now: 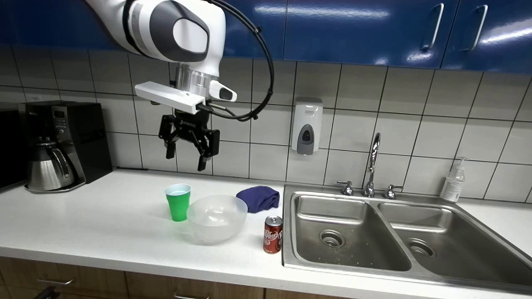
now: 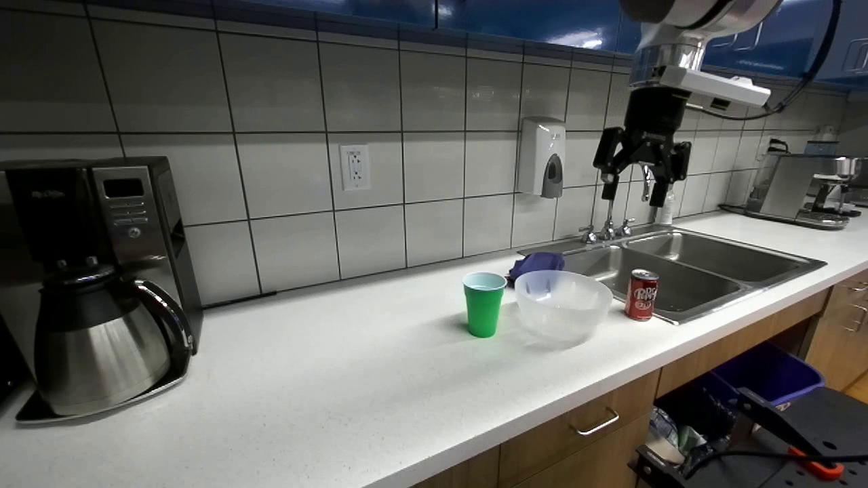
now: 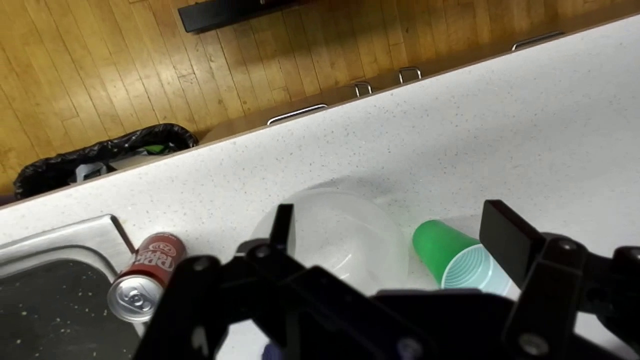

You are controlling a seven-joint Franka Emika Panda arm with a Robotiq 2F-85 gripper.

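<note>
My gripper [image 1: 185,158] hangs open in the air above the counter, its fingers wide apart and nothing between them. In the wrist view the frosted bowl [image 3: 354,240] lies below the gap between the fingers, partly covered by the gripper's body. A green cup [image 3: 441,249] appears close to the right finger pad [image 3: 507,240] in that view. Exterior view 1 has the cup upright just left of the bowl. A red soda can [image 1: 272,234] stands upright between the bowl and the sink. Behind the bowl lies a folded dark blue cloth [image 1: 258,199].
The double metal sink [image 1: 349,234] with its faucet [image 1: 371,164] takes up the right side. A coffee maker [image 2: 106,285] stands at the far left. Between it and the cup the counter [image 2: 325,382] is bare. A soap dispenser [image 1: 306,125] hangs on the wall.
</note>
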